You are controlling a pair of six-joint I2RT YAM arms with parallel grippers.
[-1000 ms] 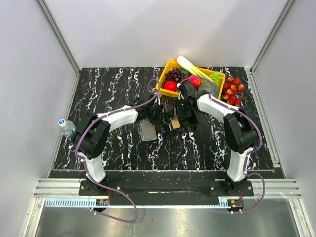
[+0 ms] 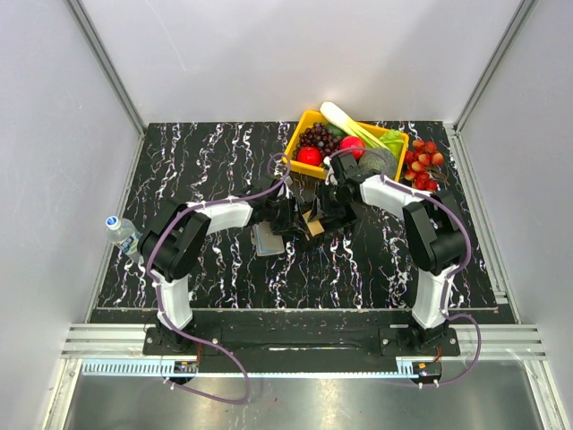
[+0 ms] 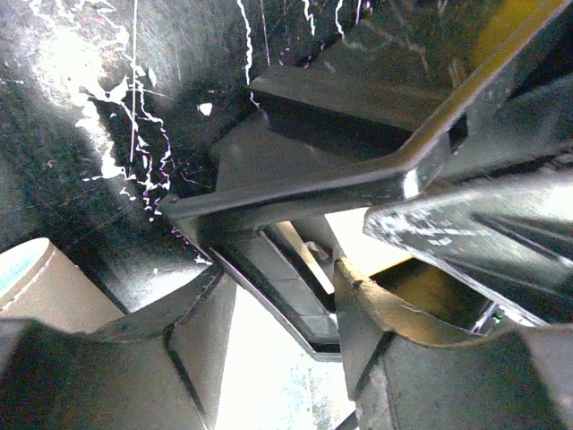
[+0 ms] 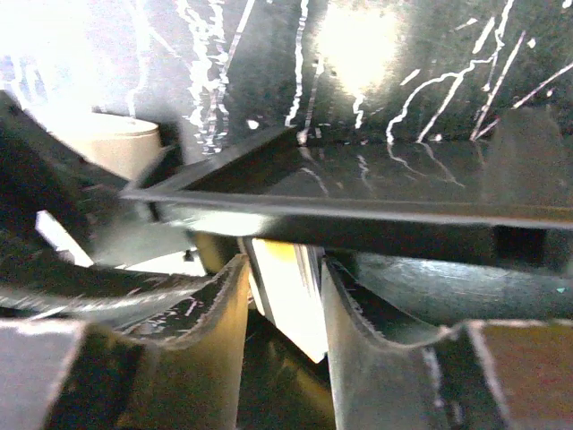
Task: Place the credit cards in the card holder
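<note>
The black card holder lies spread open in the middle of the table, partly hidden under my right arm. A gold card shows at its left part, between the two grippers. In the left wrist view a slotted black panel of the holder runs between the fingertips of my left gripper, which stand apart; firm contact is unclear. A pale card with a yellow end lies between the slightly parted fingertips of my right gripper. Whether they press on it cannot be told. White cards lie beside the left gripper.
A yellow basket of fruit and vegetables stands close behind the grippers. Loose red fruit lies to its right. A water bottle stands at the left edge. The front of the table is clear.
Both grippers have shifted slightly around the holder. The holder and gold card have turned a little, and the gold card shows tilted now. The white cards have stayed put.
</note>
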